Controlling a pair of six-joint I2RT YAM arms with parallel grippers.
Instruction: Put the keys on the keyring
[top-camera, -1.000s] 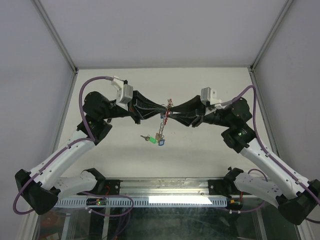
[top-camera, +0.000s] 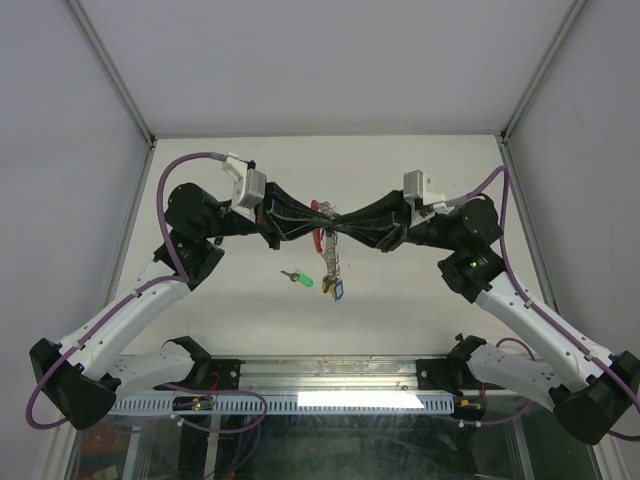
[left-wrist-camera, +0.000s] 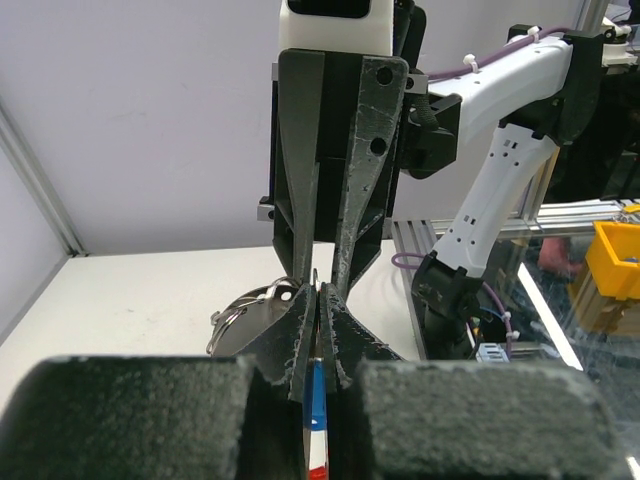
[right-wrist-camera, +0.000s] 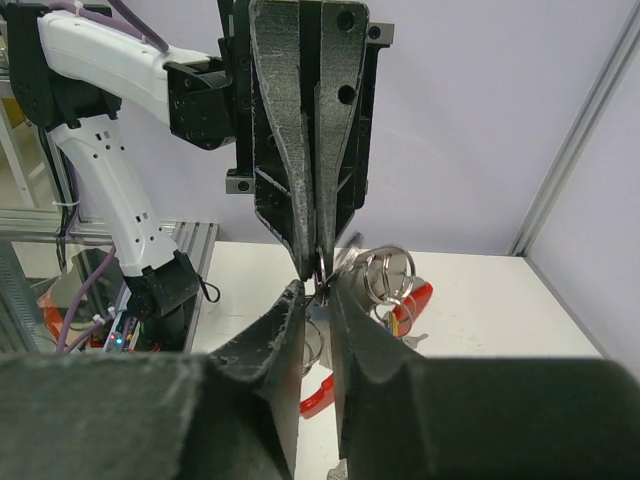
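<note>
In the top view my two grippers meet tip to tip above the white table. From their tips hangs the keyring bunch (top-camera: 331, 255), with red pieces and a blue tag (top-camera: 338, 290) at its lower end. A thin metal part shows at the fingertips of my left gripper, which is shut on it. Silver rings (right-wrist-camera: 388, 277) and a red piece (right-wrist-camera: 318, 398) hang behind the fingertips. My right gripper stands slightly open, with a narrow gap between its fingers. A green-headed key (top-camera: 304, 280) lies apart on the table.
Around the bunch the white table (top-camera: 230, 310) is mostly bare. Walls close it in at the back and sides, and a metal rail (top-camera: 320, 375) runs along the front. In the left wrist view a yellow bin (left-wrist-camera: 612, 262) stands at the far right.
The hanging bunch has turned: its red pieces now lie left of the tips, and the blue tag has moved right and slightly towards the front. The arms have barely moved.
</note>
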